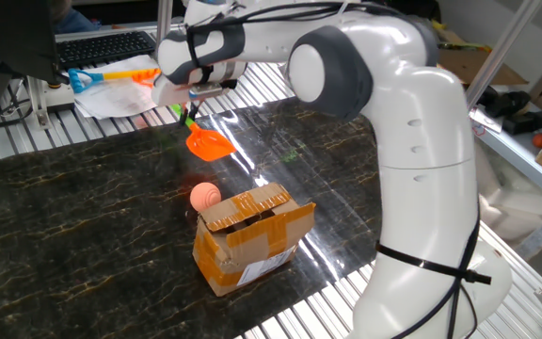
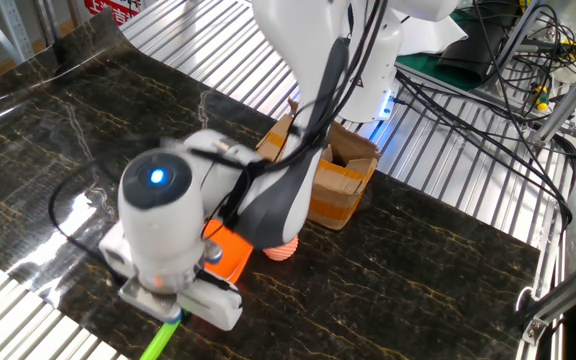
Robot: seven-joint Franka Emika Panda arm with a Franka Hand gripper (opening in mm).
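A toy shovel with an orange blade (image 1: 211,144) and a green handle (image 2: 160,342) is held by my gripper (image 2: 176,312), shut on its handle. Exterior view 1 shows the blade hanging over the dark marbled mat, its handle running up behind the gripper. The fingertips are mostly hidden in both views. A pink-orange ridged ball (image 1: 205,196) rests on the mat against the near side of the blade's area, close to the box. An open cardboard box (image 1: 248,247) with brown tape stands to the right of the ball, its flaps partly folded over the opening.
A second shovel with a blue grip (image 1: 85,81) and yellow shaft lies on white paper beyond the mat, near a keyboard (image 1: 106,47). The mat's left part (image 1: 73,226) is bare. My arm's base stands beside the box.
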